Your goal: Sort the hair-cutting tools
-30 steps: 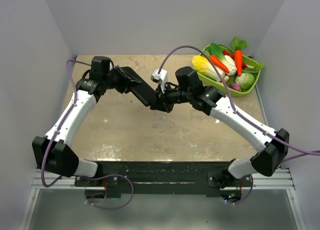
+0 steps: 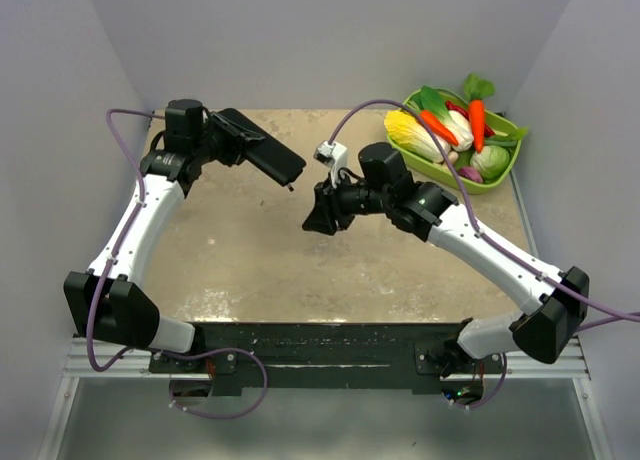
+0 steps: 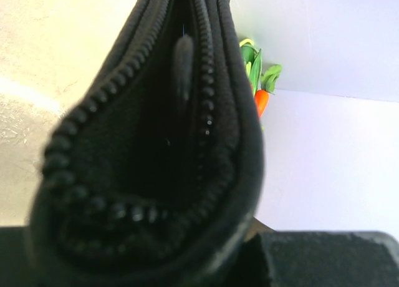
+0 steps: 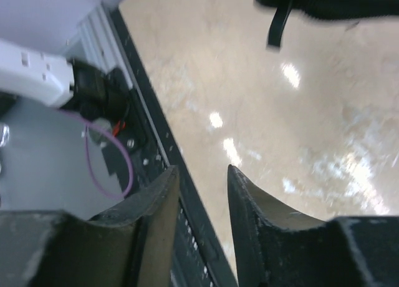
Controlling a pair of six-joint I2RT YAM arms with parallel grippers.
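A long black zippered pouch [image 2: 265, 150] is held raised at the upper left by my left gripper [image 2: 228, 140], which is shut on it. In the left wrist view the pouch [image 3: 143, 150] fills the middle; its zip is parted, showing a dark inside. My right gripper [image 2: 322, 210] hangs over the middle of the table, apart from the pouch, with nothing seen between its fingers; in the right wrist view it is part open, and a blurred piece of the pouch [image 4: 318, 0] shows at the top.
A green basket [image 2: 510, 165] of vegetables stands at the back right. The beige table [image 2: 250, 270] is bare in the middle and front. Grey walls border the back and sides.
My left gripper has drawn the pouch up and to the left, away from my right gripper. The right gripper has backed off from the pouch's end and turned slightly.
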